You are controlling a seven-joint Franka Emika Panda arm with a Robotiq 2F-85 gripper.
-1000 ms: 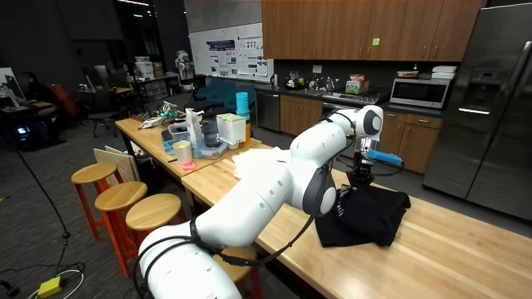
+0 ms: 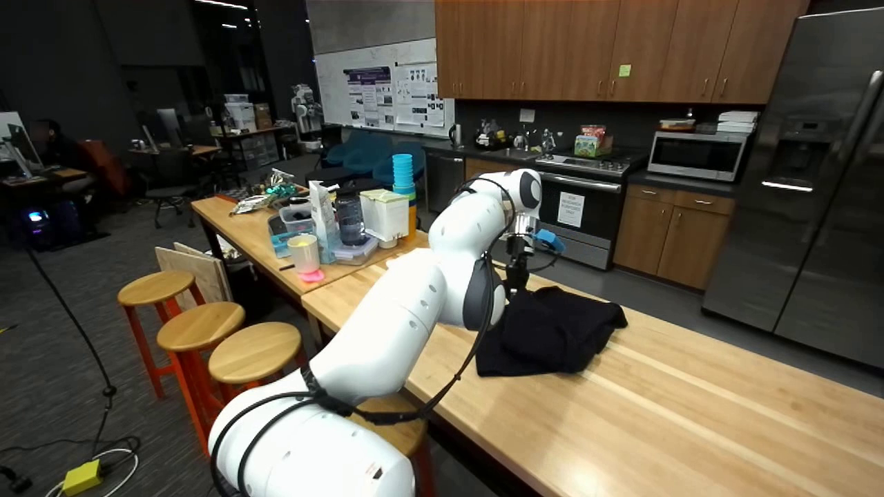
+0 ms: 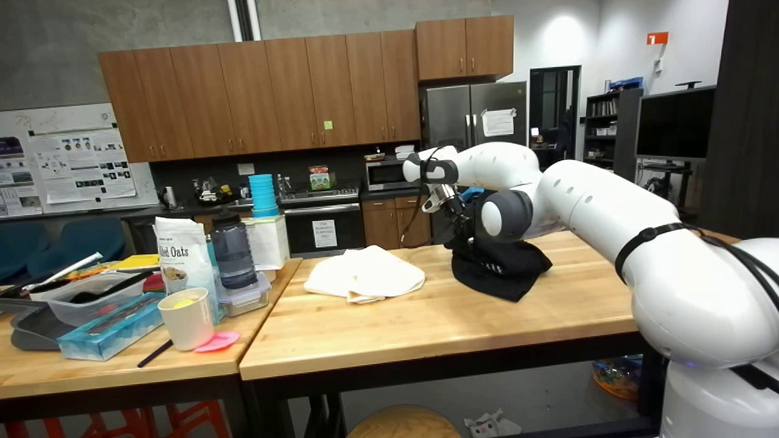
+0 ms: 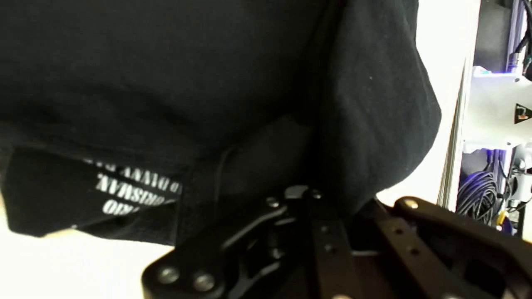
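Observation:
A black garment (image 2: 551,331) lies bunched on the wooden table, its far part drawn up toward my gripper (image 2: 518,286). In exterior view 2 the same black cloth (image 3: 504,274) drapes below my gripper (image 3: 473,237), with a bit of white lettering on its near side. Close up in the wrist view, the dark fabric (image 4: 174,64) fills most of the frame, and white print shows on its lower left flap. My gripper is shut on a fold of it; the fingertips are partly hidden by the cloth.
A folded white cloth (image 3: 365,274) lies on the table left of the garment. Beyond it, the adjoining table holds a mug (image 3: 187,318), an oats bag (image 3: 186,255) and several containers. The table's right part is bare in exterior view 1.
My arm and gripper have moved left and toward the far left of the table in exterior view 1, and the black garment has slid along with them.

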